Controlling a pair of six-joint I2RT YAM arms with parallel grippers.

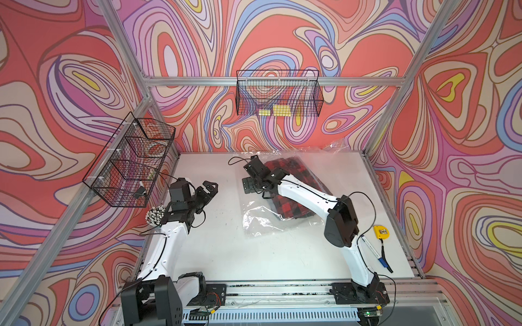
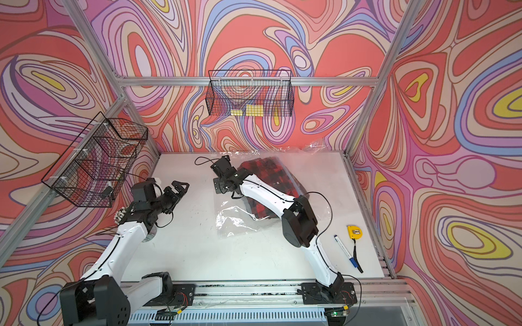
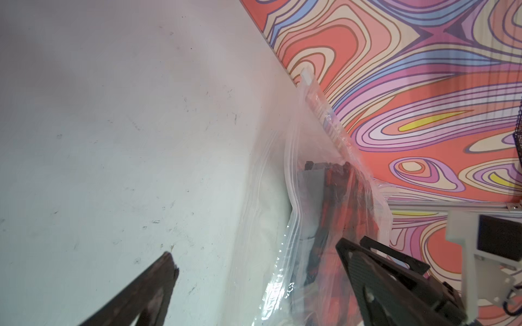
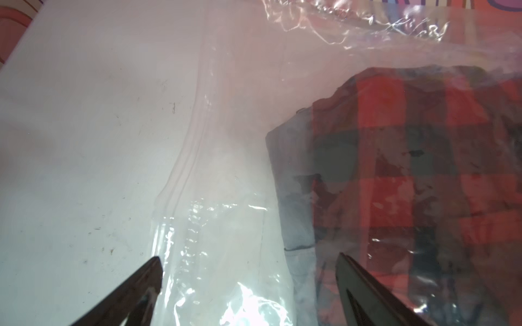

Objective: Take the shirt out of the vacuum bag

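A red-and-black plaid shirt (image 1: pixel 296 203) lies folded inside a clear vacuum bag (image 1: pixel 261 220) at the middle of the table. Above the bag's left part hangs my right gripper (image 1: pixel 248 185), open. In the right wrist view, the shirt (image 4: pixel 380 179) shows through the plastic, and the bag's left edge (image 4: pixel 185 163) runs between the two spread fingers. My left gripper (image 1: pixel 213 189) is open to the left of the bag, apart from it. In the left wrist view, the bag (image 3: pixel 291 217) stretches away behind the right finger. My right arm covers part of the shirt.
A yellow tape measure (image 1: pixel 381 232) and a marker (image 1: pixel 375 252) lie at the right edge. A beaded round object (image 1: pixel 155 215) sits at the left edge, by the left arm. Wire baskets (image 1: pixel 280 97) hang on the back and left walls. The front of the table is clear.
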